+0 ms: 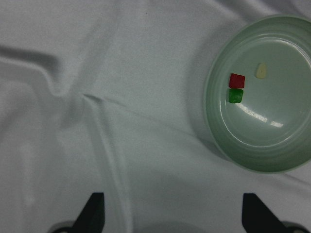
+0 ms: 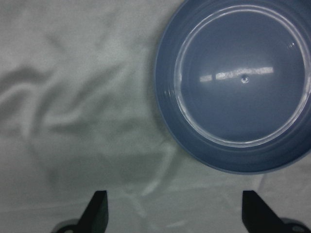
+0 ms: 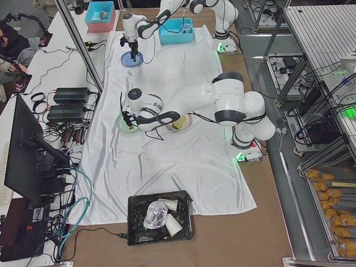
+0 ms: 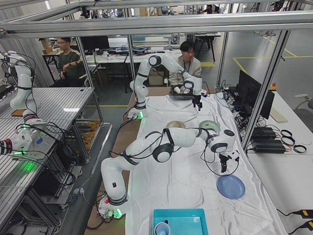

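Note:
A green plate (image 1: 262, 121) holds a red cube (image 1: 237, 80), a green cube (image 1: 235, 95) and a pale yellow piece (image 1: 261, 70). My left gripper stands open above the cloth beside that plate, nothing between its fingertips. My right gripper hangs open over the cloth at the rim of an empty blue plate (image 2: 167, 97). In the camera left view a bowl (image 3: 178, 124) with yellowish contents is partly hidden behind the left arm.
A teal bin (image 4: 190, 225) with a cup is at one end of the white cloth (image 3: 167, 172); a black tray (image 3: 183, 233) with packages is at the other. Monitors, power boxes and cables line the side. Open cloth lies between the dishes.

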